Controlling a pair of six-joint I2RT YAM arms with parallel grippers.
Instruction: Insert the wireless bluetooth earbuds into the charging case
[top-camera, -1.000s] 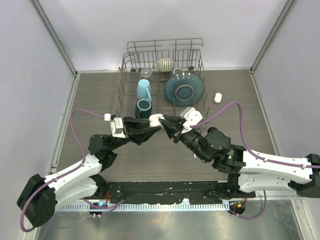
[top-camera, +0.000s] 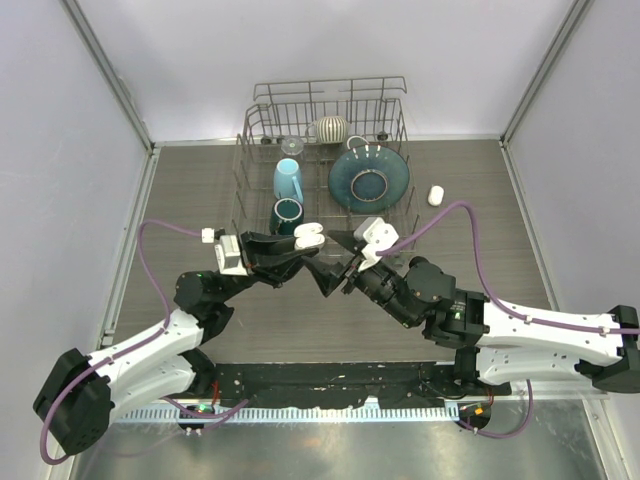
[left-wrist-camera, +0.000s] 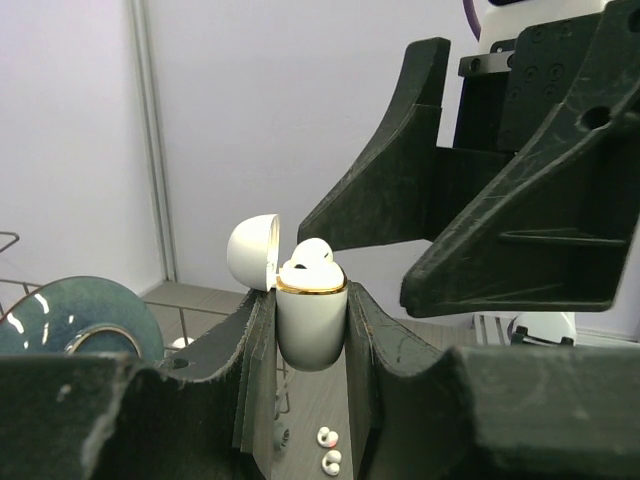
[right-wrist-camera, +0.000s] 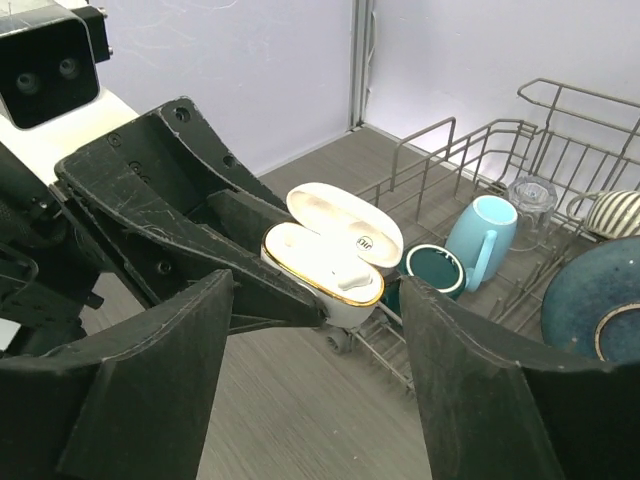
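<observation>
The white charging case (left-wrist-camera: 311, 323), with a gold rim and its lid (right-wrist-camera: 342, 216) raised, is held in my left gripper, which is shut on it, in front of the dish rack in the top view. My right gripper (top-camera: 334, 258) is just beside the case, open, with nothing between its fingers; in the left wrist view its fingers stand apart above and to the right of the case. Small white earbuds (left-wrist-camera: 330, 460) lie on the floor of the workspace in the left wrist view.
A wire dish rack (top-camera: 239, 170) at the back holds a light blue mug (top-camera: 286, 178), a dark teal mug, a glass, a striped cup and a teal plate (top-camera: 380, 198). A small white object (top-camera: 436, 195) lies to its right. The front middle is fairly clear.
My right gripper has moved slightly left, toward the front and down, its fingers now wider apart. The left gripper with the case has shifted slightly.
</observation>
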